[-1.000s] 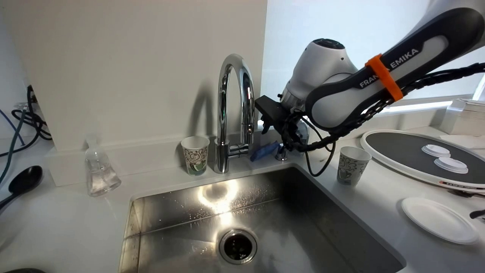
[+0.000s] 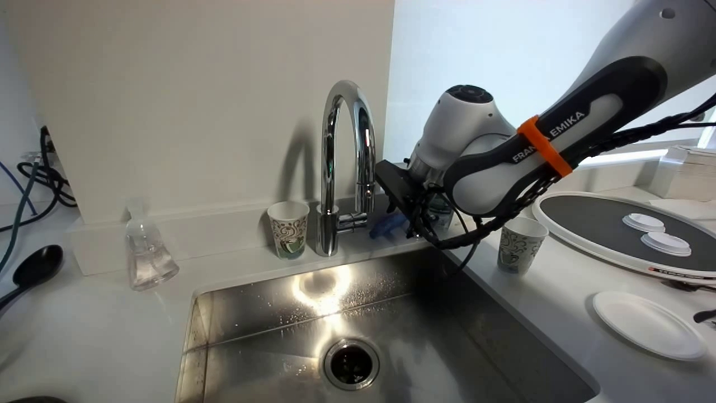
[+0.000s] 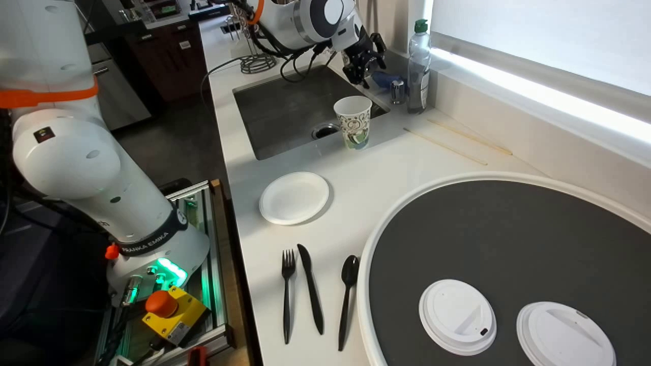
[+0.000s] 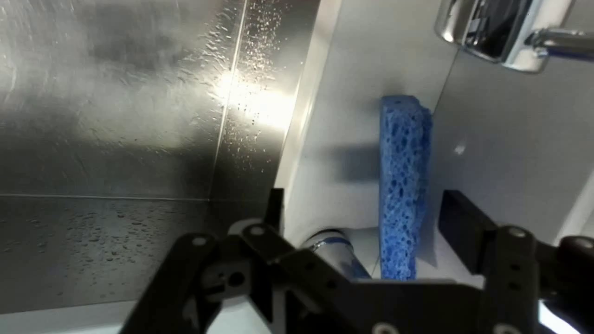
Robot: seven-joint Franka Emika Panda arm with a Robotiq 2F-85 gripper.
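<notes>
A blue sponge [image 4: 405, 183] stands on its narrow edge on the counter strip behind the sink, between the faucet [image 2: 329, 168] and a small chrome fixture [image 4: 337, 253]. My gripper is above it in the wrist view. Its black fingers [image 4: 459, 222] are apart, one on either side of the sponge, with the right finger closer to it. Neither finger visibly touches it. From the side, the sponge [image 2: 387, 225] shows partly behind the arm. In exterior view 2 the gripper [image 3: 366, 64] is over the sink's far corner.
The steel sink [image 2: 268, 362] is empty. Patterned paper cups stand left of the faucet [image 2: 290, 232] and at the sink's right edge [image 2: 521, 245]. A clear bottle with a green cap [image 3: 418, 70] rises near the sponge. A white plate [image 3: 294, 198] and black cutlery lie farther off.
The arm and gripper have come down and slightly left, closer to the sponge, which now shows less from the side. Cups, faucet and plate have not moved.
</notes>
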